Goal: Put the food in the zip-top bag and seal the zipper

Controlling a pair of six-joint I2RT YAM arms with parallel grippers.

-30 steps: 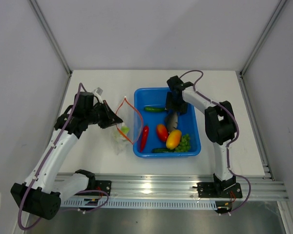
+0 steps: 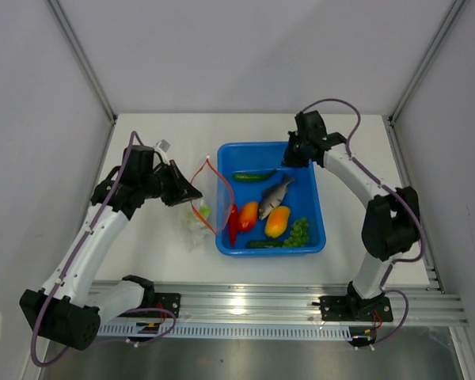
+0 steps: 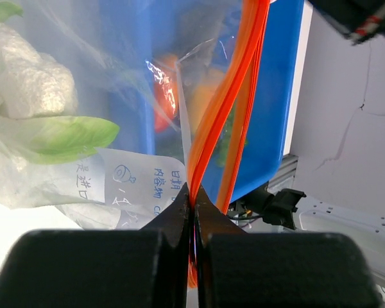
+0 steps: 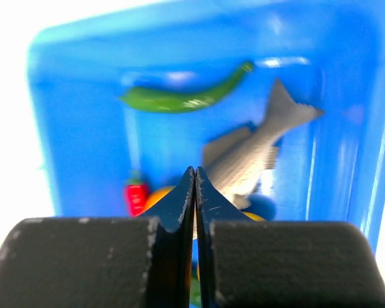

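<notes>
My left gripper (image 2: 191, 193) is shut on the rim of the clear zip bag, with the orange zipper (image 3: 215, 128) running between its fingers; the bag's mouth gapes and a green leafy item (image 3: 70, 135) lies inside. My right gripper is shut, with nothing seen held, raised over the blue bin's back right. Below it lie a grey fish (image 2: 275, 195), a green cucumber (image 4: 179, 97), a red pepper (image 2: 233, 223), a red-orange mango (image 2: 248, 217), a yellow mango (image 2: 276, 222), grapes (image 2: 297, 235) and a second cucumber (image 2: 264, 244).
The blue bin (image 2: 320, 229) stands right of the bag on the white table (image 2: 150, 245). Bare table lies behind the bin and to its right.
My right gripper has moved up from inside the bin, slightly rightward. Its fingers closed at the grey fish's tail but didn't catch hold of it, and they came up empty. The fish and mangoes have shifted slightly. The left arm is nearly still.
</notes>
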